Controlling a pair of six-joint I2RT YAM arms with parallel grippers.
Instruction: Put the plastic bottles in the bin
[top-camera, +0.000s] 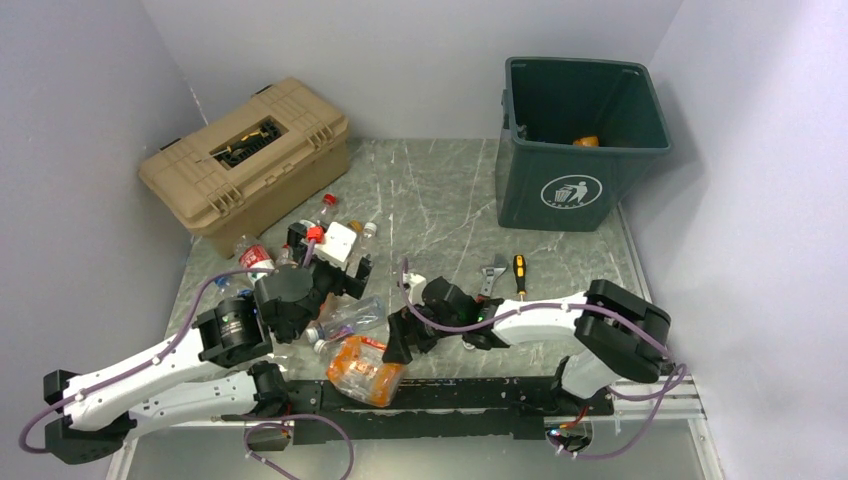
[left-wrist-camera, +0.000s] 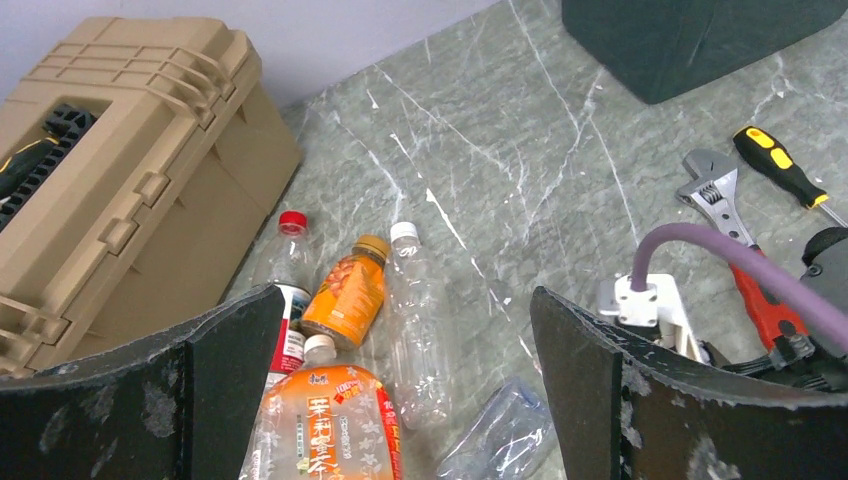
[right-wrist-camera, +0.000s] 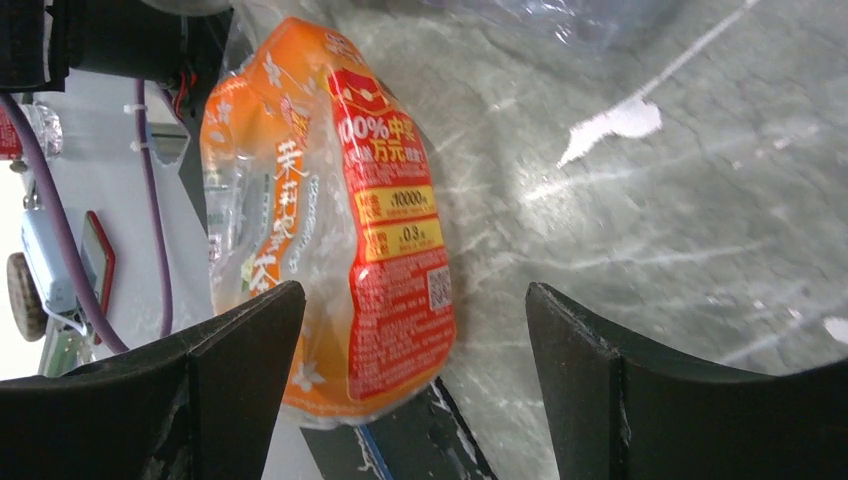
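A large clear bottle with an orange label (top-camera: 365, 371) lies at the table's front edge. My right gripper (top-camera: 397, 340) is at its right end, fingers apart; in the right wrist view the bottle's end shows between the fingers, nearer the left one, with bare table beside it. My left gripper (top-camera: 357, 262) hangs open above the other bottles. Beneath it, in the left wrist view, are a red-capped bottle (left-wrist-camera: 290, 255), an orange bottle (left-wrist-camera: 350, 290), a clear white-capped bottle (left-wrist-camera: 418, 330), and an orange-labelled bottle (left-wrist-camera: 325, 425). The green bin (top-camera: 580, 190) stands at the back right.
A tan toolbox (top-camera: 250, 165) fills the back left. A wrench (left-wrist-camera: 715, 190) and a screwdriver (left-wrist-camera: 775, 160) lie in front of the bin. Another clear bottle (top-camera: 355, 316) lies behind the orange-labelled one. The back middle of the table is free.
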